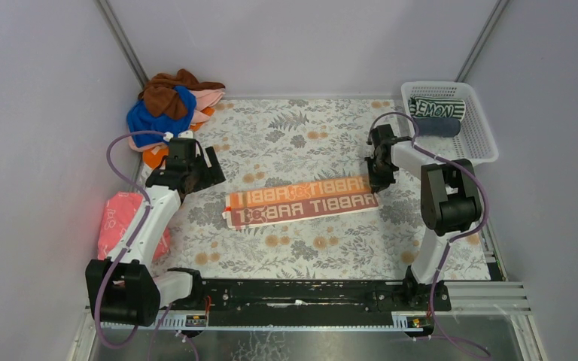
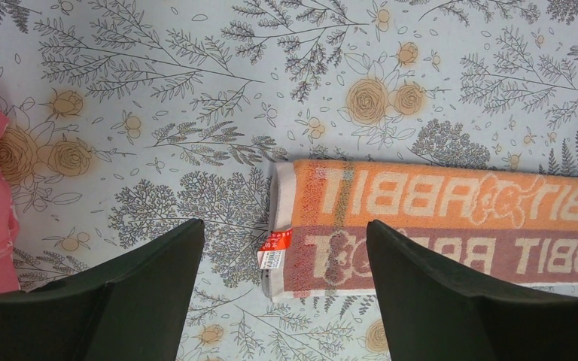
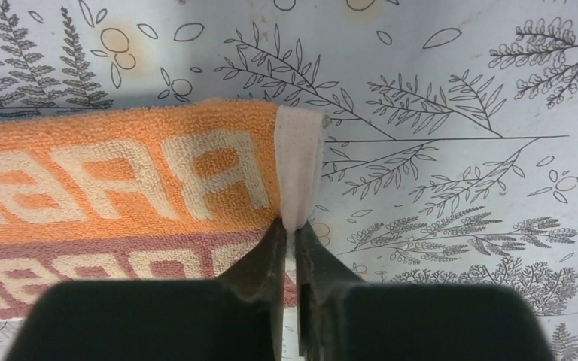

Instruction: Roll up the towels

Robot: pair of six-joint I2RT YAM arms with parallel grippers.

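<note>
A folded towel with orange and maroon bands and cream RABBIT lettering [image 1: 301, 201] lies flat as a long strip across the mat. Its left end has a pale hem and a red-and-white tag [image 2: 274, 250]. My left gripper [image 1: 214, 167] stands open above and left of that end, with nothing between its fingers. At the opposite end, my right gripper has its fingers together on the white hem [image 3: 299, 162], which bunches between the tips. The lower part of this hem is hidden behind the fingers.
A white basket [image 1: 485, 120] at the back right holds rolled towels [image 1: 436, 126]. Crumpled towels [image 1: 167, 105] are heaped at the back left, and a pink cloth [image 1: 119, 224] lies beside the left arm. The mat around the strip is clear.
</note>
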